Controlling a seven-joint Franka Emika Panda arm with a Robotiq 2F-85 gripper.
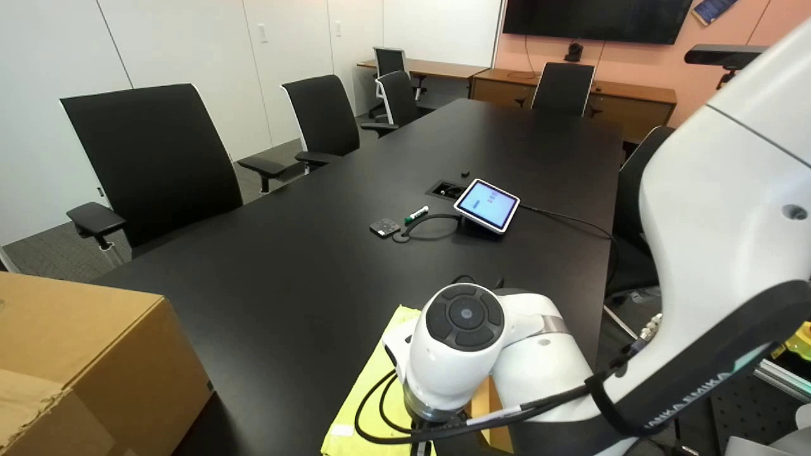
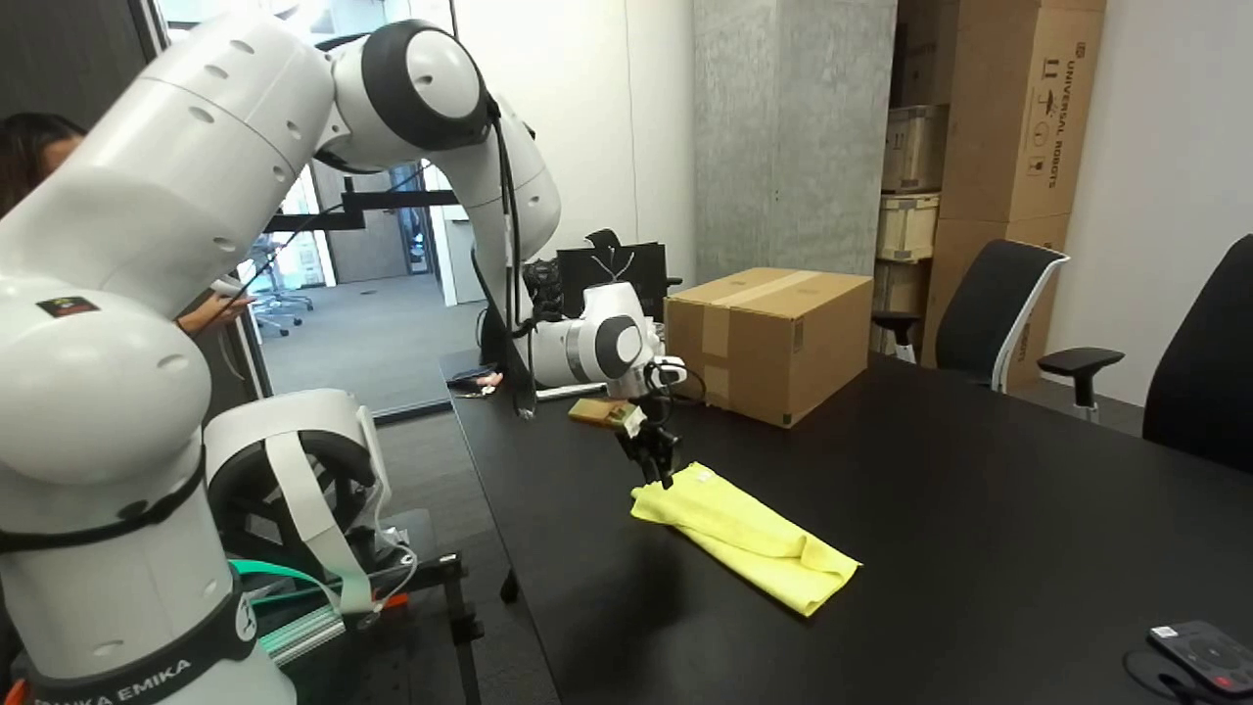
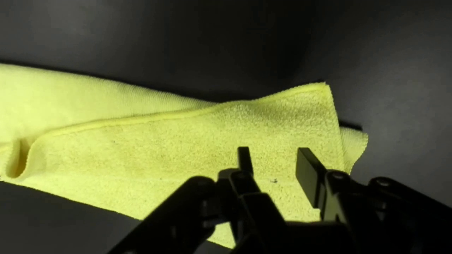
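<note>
A yellow cloth lies folded on the black table, its long side running from beneath my gripper toward the middle of the table. In the wrist view the top layer of the cloth has a raised curl at the left end, and a lower layer shows past its right edge. My gripper is over the right part of the cloth, its fingers apart with only cloth surface visible below the gap. Exterior view 2 shows the gripper pointing down at the cloth's near-arm end; whether it touches is hard to tell.
A large cardboard box stands on the table behind the cloth. A small wooden piece is fixed to the arm's hand, above the fingers. A tablet, a green marker and a small dark device sit further along. Much of the table is clear.
</note>
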